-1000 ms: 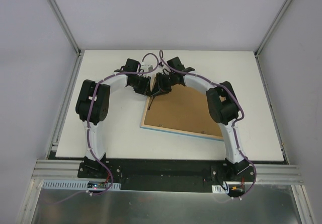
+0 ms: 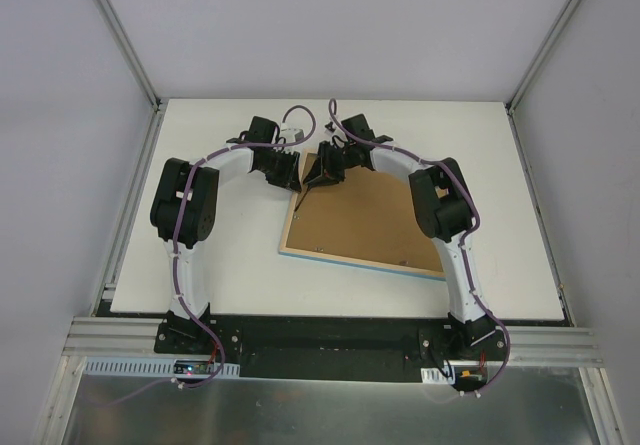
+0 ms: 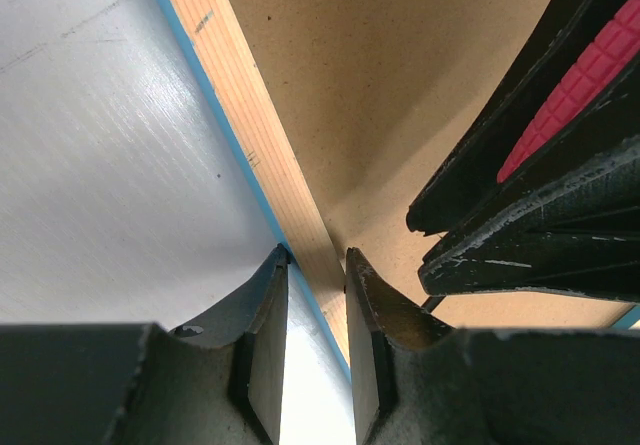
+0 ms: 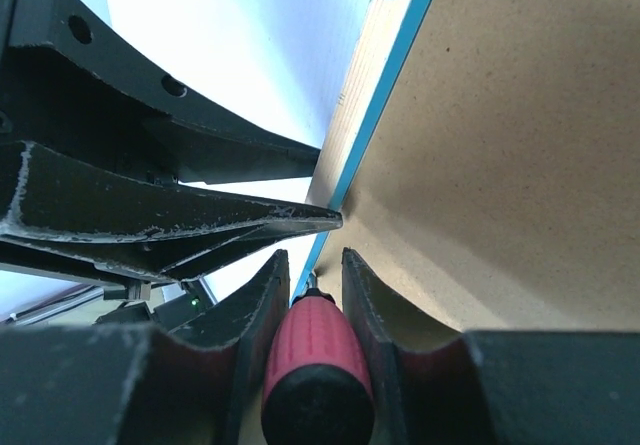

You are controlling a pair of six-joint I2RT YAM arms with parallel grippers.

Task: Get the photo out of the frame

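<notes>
The frame (image 2: 370,235) lies face down on the white table, showing its brown backing board (image 4: 510,145) and wooden edge with a blue rim (image 3: 230,75). My left gripper is at the left edge strip, its fingertips on either side of the wood; whether they squeeze it is unclear. My right gripper is shut on a pink-handled tool (image 4: 316,365) with a dark shaft, held over the board just inside the same edge, close to my left gripper. The photo is not visible.
Both arms meet over the frame's upper left. The white table (image 2: 200,275) is clear left of and in front of the frame; walls bound it at back and sides.
My right gripper with the tool has shifted slightly right. The left arm and frame look still.
</notes>
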